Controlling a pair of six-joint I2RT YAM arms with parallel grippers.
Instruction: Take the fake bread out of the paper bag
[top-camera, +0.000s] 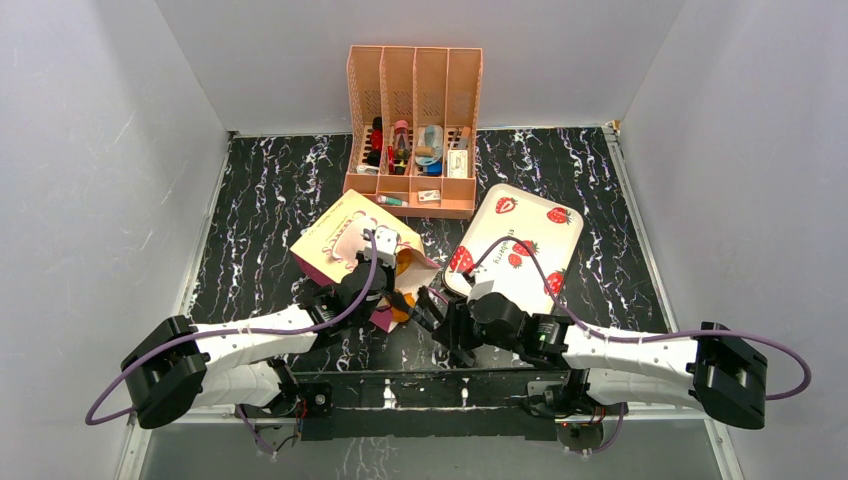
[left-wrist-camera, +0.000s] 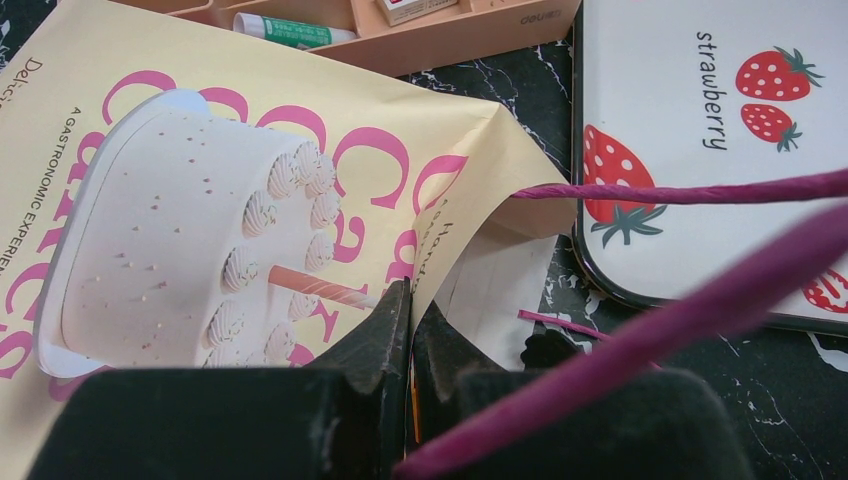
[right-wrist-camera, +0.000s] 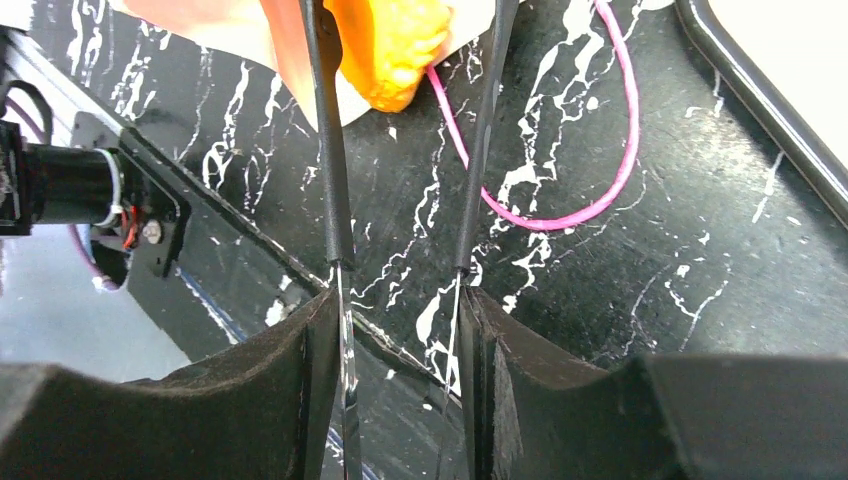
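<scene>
The cream paper bag (top-camera: 330, 240) with a cake print lies on its side, its mouth facing right. My left gripper is shut at the bag's upper edge by the mouth, seemingly pinching the paper. Orange fake bread (right-wrist-camera: 395, 50) shows at the bag's mouth, partly hidden in the top view. My right gripper (top-camera: 410, 305) holds tongs pointing into the mouth; in the right wrist view their two long arms reach over the bread, their tips out of frame, so whether they grip it I cannot tell.
A strawberry tray (top-camera: 520, 225) lies to the right. A pink organizer (top-camera: 445, 85) with small items stands behind the bag. A pink bag handle (right-wrist-camera: 630, 120) loops on the marble surface.
</scene>
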